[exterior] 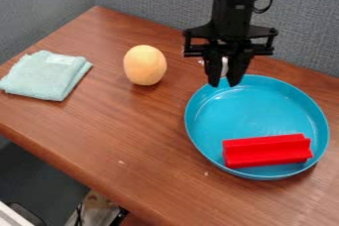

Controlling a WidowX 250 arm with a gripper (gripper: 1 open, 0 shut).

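My gripper [224, 69] is upright over the back rim of a round blue plate [265, 115], its fingers pointing down and close together; something small and pale shows at them, too small to name. A red block [267, 151] lies in the front part of the plate. An orange egg-shaped object [145, 64] stands on the table left of the gripper.
A folded pale green cloth [46, 76] lies at the left of the wooden table [133, 156]. A grey partition wall [146, 2] runs behind. The table's middle and front are clear; its left front edge drops to a dark floor.
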